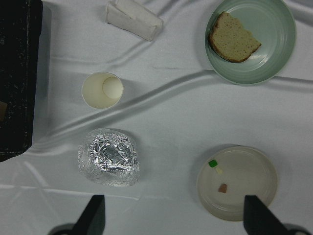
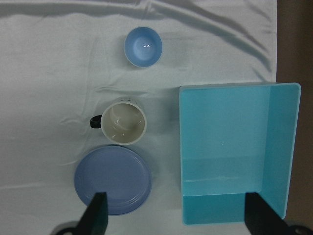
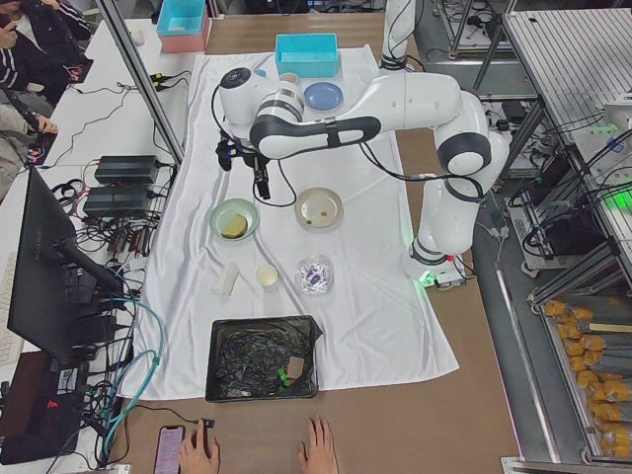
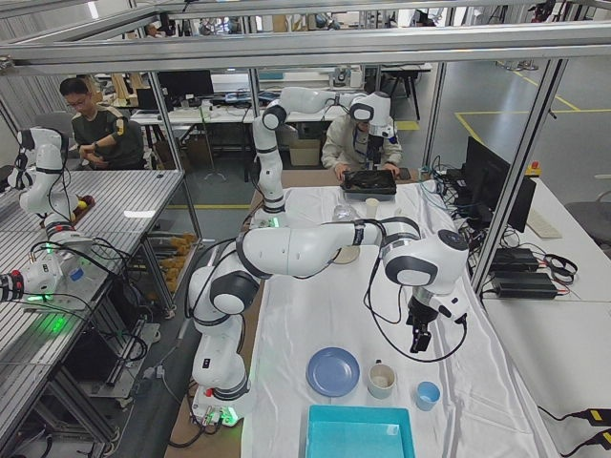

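Note:
My left gripper hangs open over the table, above a foil-wrapped item [image 1: 110,156] and a beige plate [image 1: 234,196] holding small coloured pieces. A green plate [image 1: 269,49] with a bread slice [image 1: 232,39], a pale cup [image 1: 100,95] and a folded white item [image 1: 132,19] lie nearby in the left wrist view. My right gripper is also open, over a blue plate [image 2: 112,178] and a turquoise bin [image 2: 225,142]. A mug [image 2: 122,122] and a small blue cup [image 2: 143,46] stand beside them. Neither gripper has anything between its fingers.
A black tray [image 3: 262,357] with loose items sits at the table's near end in the camera left view, with a person's hands [image 3: 321,449] beyond its edge. A monitor [image 3: 49,276] and cabling line one side. The cloth between plates and bin has clear patches.

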